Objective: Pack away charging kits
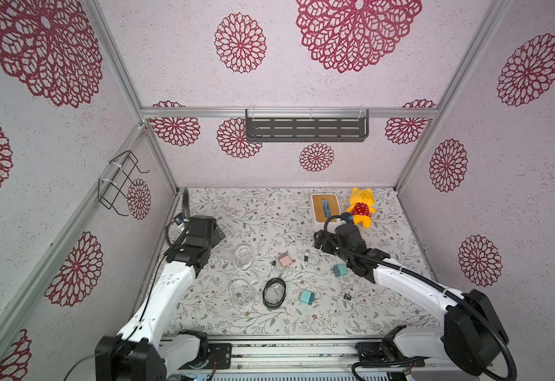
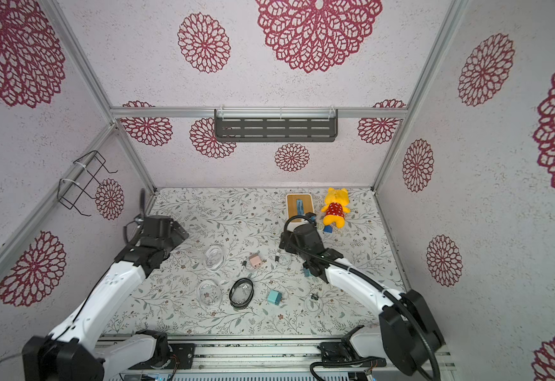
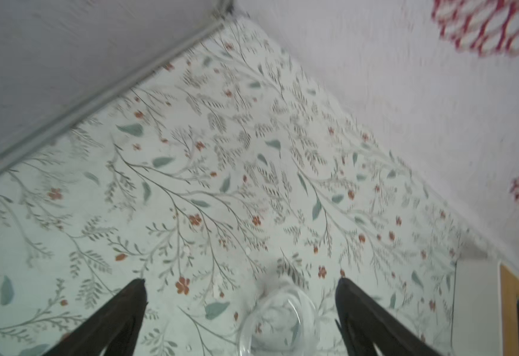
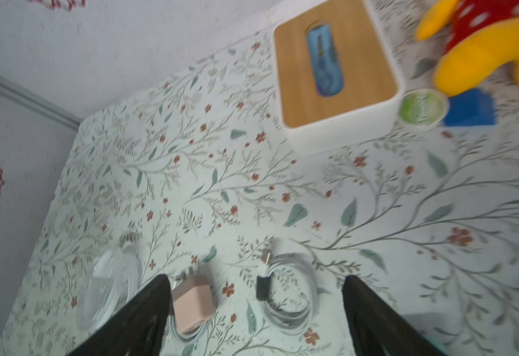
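Both grippers hang empty over the table. My left gripper is open, above and left of a clear round case [image 3: 308, 311]. My right gripper has its fingers apart with nothing between them; in its wrist view a pink charger block [image 4: 193, 305] and a coiled white cable [image 4: 308, 287] with a black plug lie beyond the fingers. Toward the front lie another clear case [image 1: 231, 294], a black-rimmed clear case [image 1: 265, 294], a teal block [image 1: 307, 297] and a second coiled cable [image 1: 347, 297]. A second teal block [image 1: 340, 270] sits beside the right arm.
At the back right stands a white box [image 4: 342, 133] with a wooden-coloured inside and a blue item in it. A yellow plush bear [image 1: 361, 197], a green round item [image 4: 422, 108] and a blue block [image 4: 470, 108] are beside it. The table's back left is clear.
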